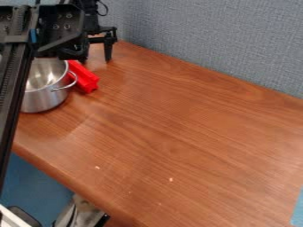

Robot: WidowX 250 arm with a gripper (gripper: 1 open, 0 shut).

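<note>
The black robot arm (57,31) reaches in from the top left, over a stainless steel pot (42,93) with side handles. Right beside the pot, partly behind it, lies a red object (85,77). The gripper sits at the upper left among dark arm parts; its fingertips point down with a wide gap between them, so it is open.
The wooden table (178,133) is bare across its middle and right. A grey padded wall (225,40) runs along the back. The table's front left edge drops to a blue floor.
</note>
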